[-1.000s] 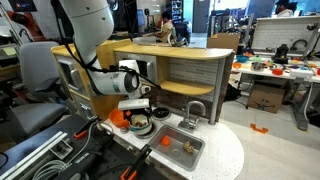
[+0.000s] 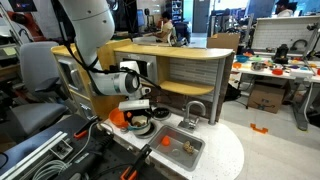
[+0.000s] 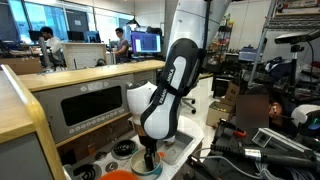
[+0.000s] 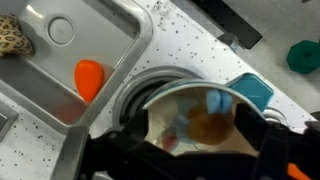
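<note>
My gripper (image 2: 136, 106) points down over the stove side of the counter, close above a pale bowl (image 2: 143, 129). The wrist view shows the bowl (image 4: 165, 137) with its bluish rim in the gap between my dark fingers. Inside it are a brown-orange piece (image 4: 210, 127) and something blue (image 4: 219, 100); their exact shapes are blurred. The fingers stand wide apart, with no clear grip on anything. From the second exterior side, the bowl (image 3: 147, 174) appears right under my gripper (image 3: 150, 160). Contact between fingers and bowl cannot be made out.
A sink (image 2: 180, 150) lies beside the bowl, with an orange item (image 4: 89, 80) in it. The faucet (image 2: 192, 112) rises behind. An orange bowl (image 2: 117, 118) stands on the other side. A teal object (image 4: 254, 90) lies near the bowl. The white counter (image 2: 235, 150) beyond the sink is clear.
</note>
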